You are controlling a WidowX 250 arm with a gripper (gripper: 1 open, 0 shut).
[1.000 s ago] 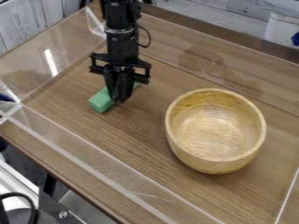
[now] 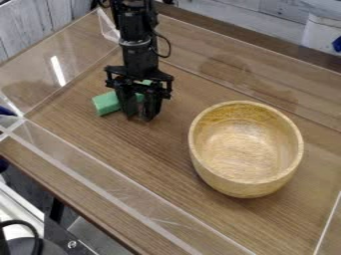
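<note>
The black gripper (image 2: 140, 92) hangs low over a green block (image 2: 107, 103) on the wooden table (image 2: 147, 179). Its dark fingers cover much of the block, whose left end shows. Whether the fingers are closed on it is hidden.
A round, light wooden bowl (image 2: 245, 147) stands to the right with space between it and the gripper. The table's front and middle are clear. Cables lie at the lower left edge.
The gripper has moved a little lower and to the right over the green block, covering more of it.
</note>
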